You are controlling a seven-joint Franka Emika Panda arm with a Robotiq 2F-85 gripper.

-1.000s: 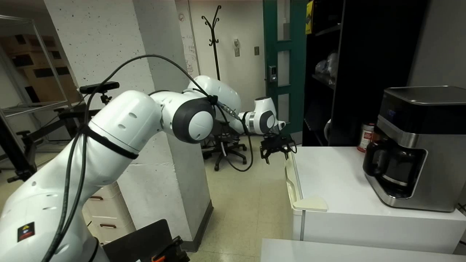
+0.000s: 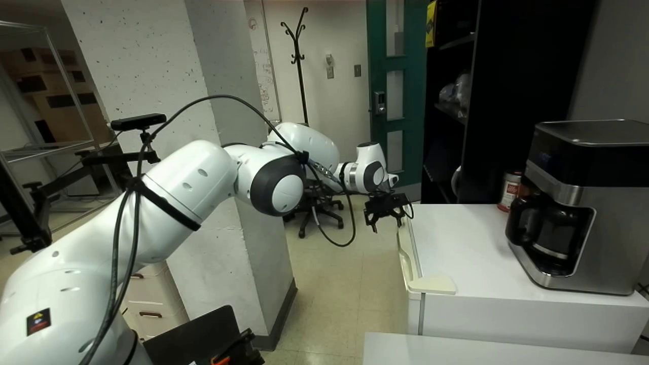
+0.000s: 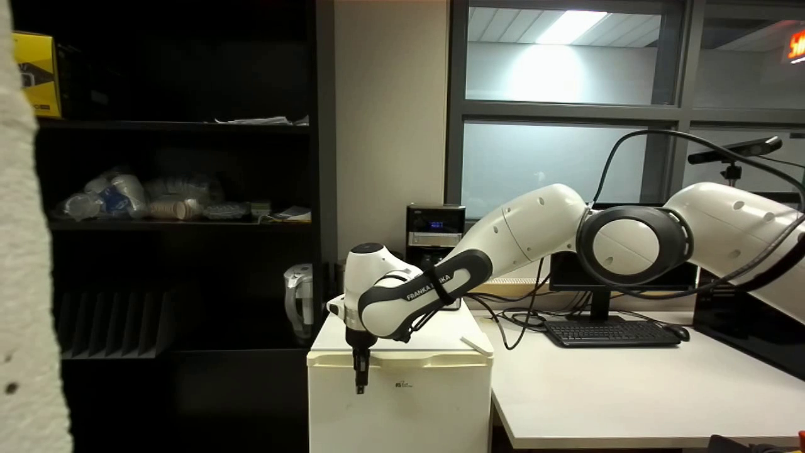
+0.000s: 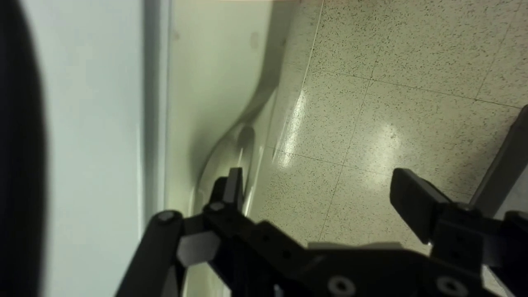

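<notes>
My gripper stands open beside the front of a small white fridge (image 3: 422,411), with no object held. In the wrist view its left finger (image 4: 231,187) overlaps the recessed grip along the cream door edge (image 4: 218,74); whether they touch I cannot tell. The right finger (image 4: 411,193) is out over the open floor. Seen from the front, the gripper (image 3: 360,389) points down before the upper left part of the fridge door. From the side, the gripper (image 2: 387,227) is near the far end of the door edge (image 2: 406,252).
On the fridge top (image 2: 462,243) stand a coffee maker (image 2: 614,237) and a red-labelled jar (image 2: 509,191). A black shelf unit (image 3: 181,302) is left of the fridge, and a white desk (image 3: 604,385) with a keyboard is to the right. Floor before the fridge is clear.
My arm has come down and shifted slightly to the right in exterior view 1, with the gripper a little lower beside the door edge. The fridge and the things on it look unmoved.
</notes>
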